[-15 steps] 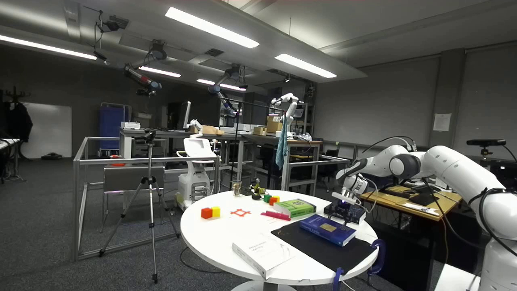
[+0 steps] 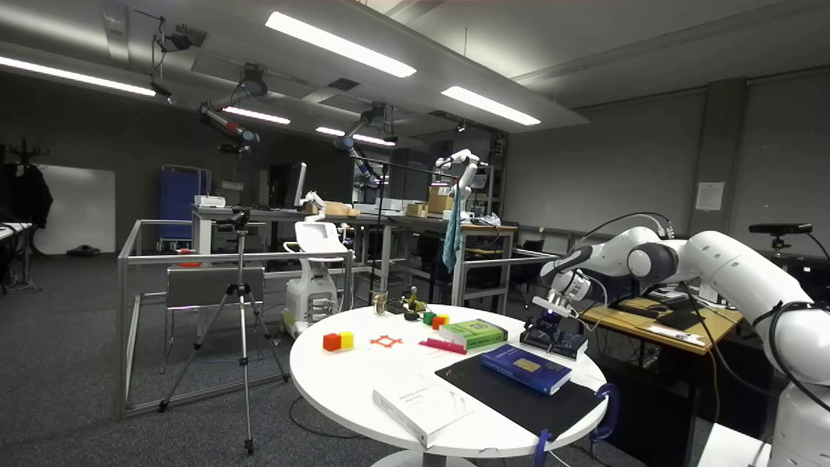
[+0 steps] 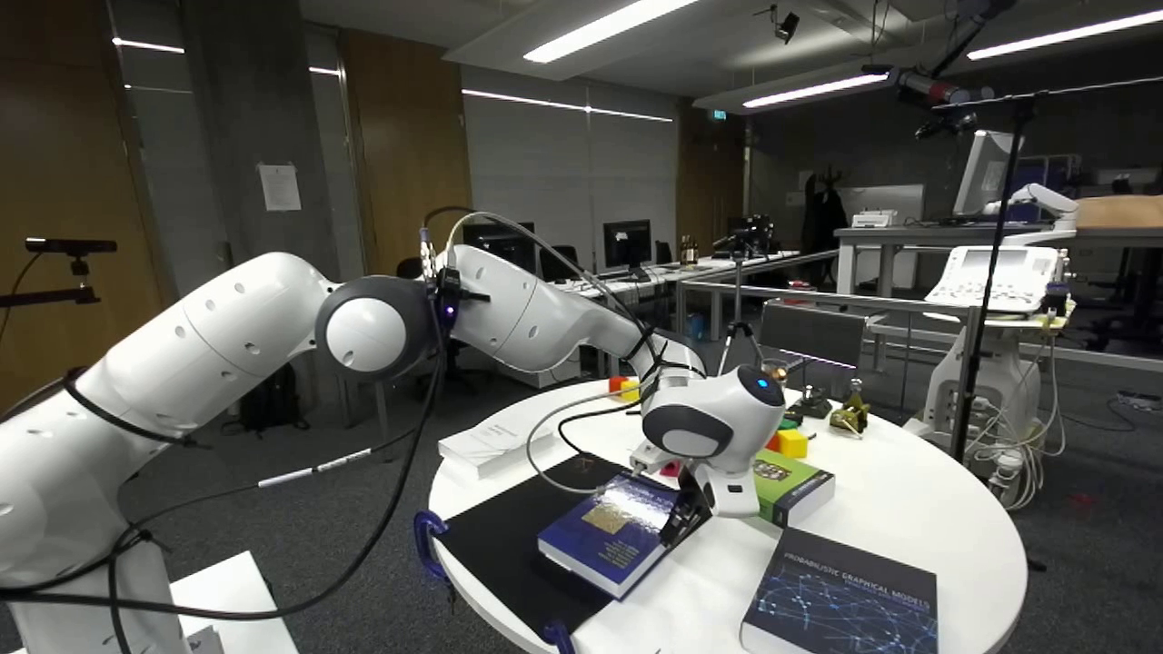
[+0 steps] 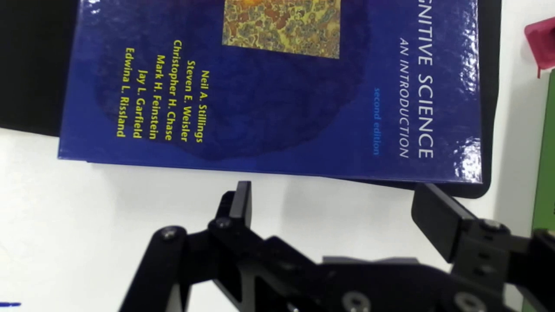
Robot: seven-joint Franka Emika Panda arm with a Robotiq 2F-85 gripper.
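Observation:
My gripper is open, its two fingers wide apart with only white tabletop showing between them. Just ahead of the fingertips in the wrist view is the long edge of a blue hardback, the Cognitive Science book (image 4: 291, 114). It lies flat on a black mat (image 4: 31, 67), and one side reaches past the mat over the white table. In exterior view 2 the gripper (image 3: 683, 518) hangs beside the blue book (image 3: 616, 529), on the side toward the dark book. Whether the fingers touch the blue book cannot be told.
A green book (image 3: 790, 485) and a dark Probabilistic Graphical Models book (image 3: 845, 594) lie close by. A white book (image 2: 424, 405) rests at the table's near edge. Clamps (image 2: 611, 412) grip the rim. Coloured blocks (image 2: 338, 341) stand farther off.
My gripper has risen slightly in exterior view 1, with the wrist tilting a little. The blue book and the other things on the table look unmoved.

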